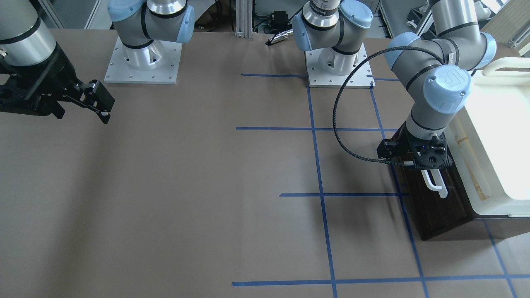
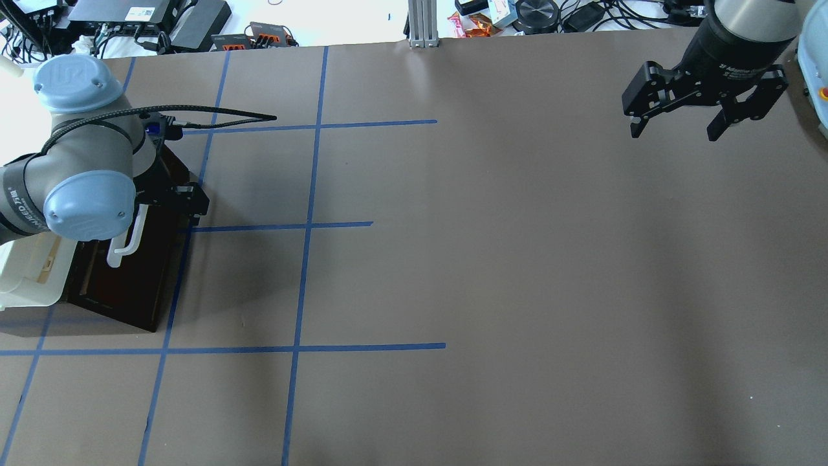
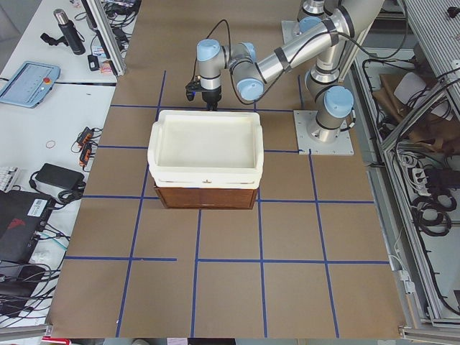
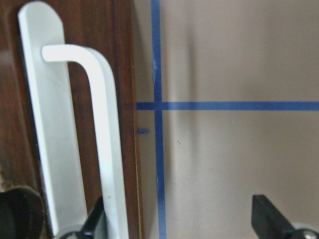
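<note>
A dark wooden box [image 1: 437,208] stands at the right of the front view, a white L-shaped handle [image 4: 102,114] on its door. My gripper is over that face, its fingers spread apart in the wrist view; the left finger [image 4: 93,224] touches or nearly touches the handle's bar, the right finger sits over bare table. In the front and top views the gripper body [image 1: 415,151] hides the upper part of the handle.
A white tray [image 3: 205,172] rests on the box. Other arms stand at the back and side, one with a black gripper [image 2: 698,101]. The taped table [image 2: 504,256] beside the box is clear.
</note>
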